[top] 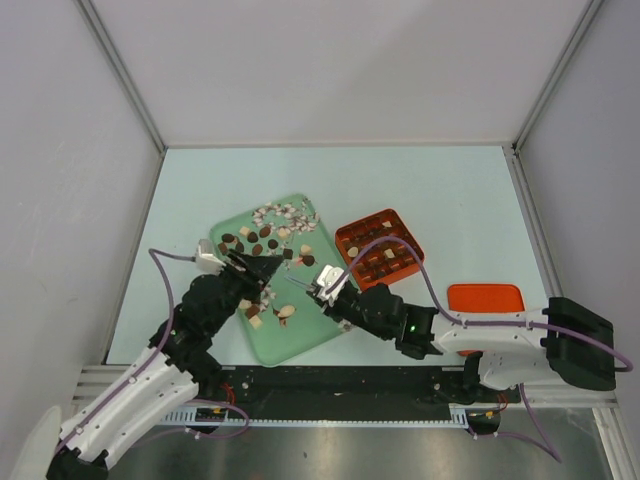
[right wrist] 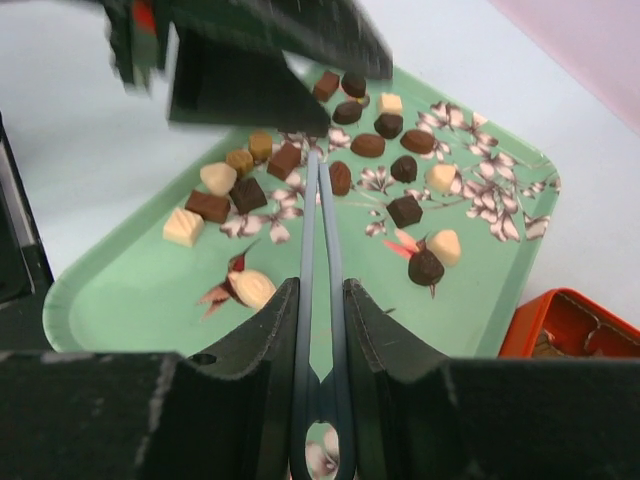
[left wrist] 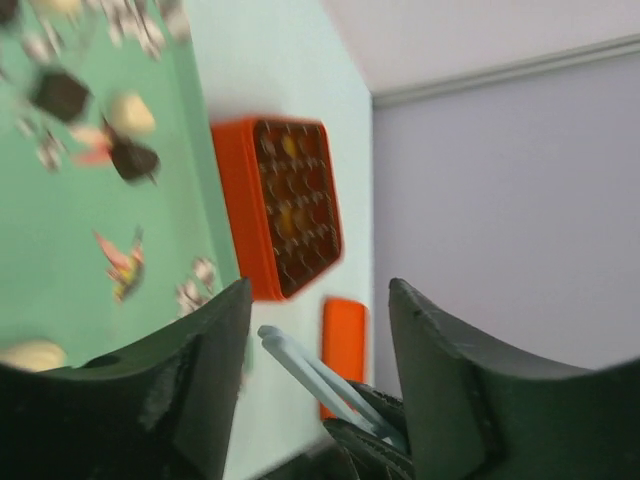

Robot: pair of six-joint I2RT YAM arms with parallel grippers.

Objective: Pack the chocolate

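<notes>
Assorted chocolates lie on a green tray (top: 290,340) printed with flowers, such as a dark square piece (right wrist: 404,210) and a white one (right wrist: 182,226). My right gripper is shut on pale grey tongs (right wrist: 335,300), whose tips are close together with no chocolate clearly between them. My left gripper hangs over the tray, fingers apart and empty, near the tongs' tips. An orange box with a brown compartment insert (top: 380,245) stands right of the tray, some pieces in it.
An orange lid (top: 485,297) lies at the table's right. The back of the white table (top: 340,180) is clear. Both arms reach in from the front edge.
</notes>
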